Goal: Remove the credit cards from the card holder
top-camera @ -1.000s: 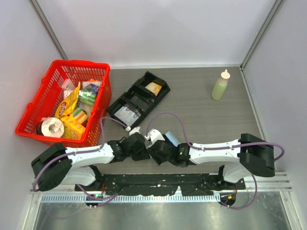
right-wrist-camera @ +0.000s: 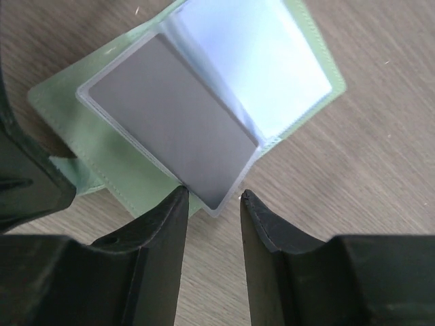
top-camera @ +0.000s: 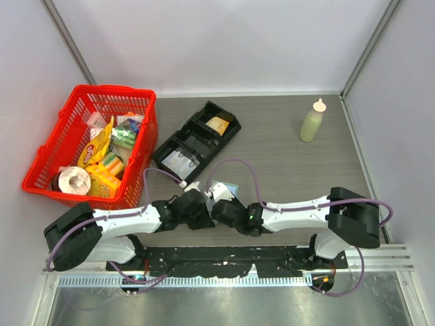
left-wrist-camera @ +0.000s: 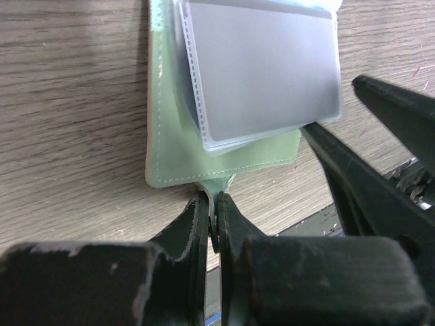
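Observation:
The card holder is pale green with stitched edges, opened out to show clear sleeve pages. My left gripper is shut on the holder's narrow strap at its lower edge. In the right wrist view, my right gripper stands part open, with a corner of the grey-looking sleeve reaching between its fingertips. A second, whitish sleeve lies beside it. From the top, the arms hide most of the holder. I cannot tell which sleeves contain cards.
Left of the arms stands a red basket full of packets and a tape roll. A black divided tray lies behind the grippers, and a green bottle stands far right. Between tray and bottle the table is bare.
The visible blue-white part of the holder has shifted left and a little back, and sits at a different angle. My right gripper has turned slightly; the left arm has barely moved.

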